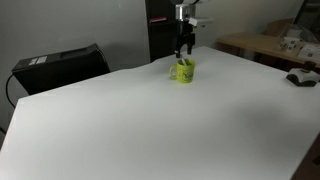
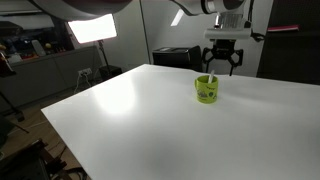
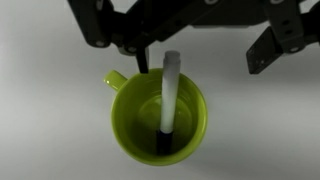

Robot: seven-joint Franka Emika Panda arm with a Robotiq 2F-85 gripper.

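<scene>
A yellow-green mug [image 1: 185, 73] stands upright on the white table, its handle toward the left in the wrist view. Inside it leans a white marker [image 3: 170, 88] with a dark end down at the mug's bottom; the pale end rises above the rim. My gripper is open just above the mug, one finger on each side, and nothing is held. In the wrist view the marker's upper end lies between the fingers, nearer the left one. In exterior view 2, the gripper [image 2: 222, 65] hangs over the mug [image 2: 207, 91].
Much of the white table [image 1: 110, 130] is clear. A black case [image 1: 60, 70] lies at the back left. To the right stand a wooden surface with white objects [image 1: 290, 45] and a small black-and-white object [image 1: 302, 77].
</scene>
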